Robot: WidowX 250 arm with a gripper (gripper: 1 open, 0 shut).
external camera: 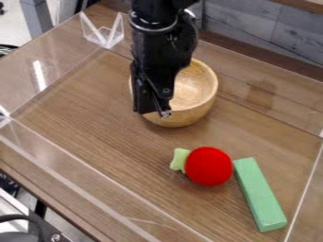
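The black gripper (134, 98) is raised over a tan round bowl (192, 90), its fingers at the bowl's left side, shut, with nothing visible between them. A red round object (211, 167) with a pale green piece (180, 158) at its left lies on the wooden table in front of the bowl. A green bar (260, 194) lies to the right of the red object.
The wooden table (76, 132) is clear on the left and at the front. A wooden ledge (278, 14) runs along the back right. Cables show at the left edge.
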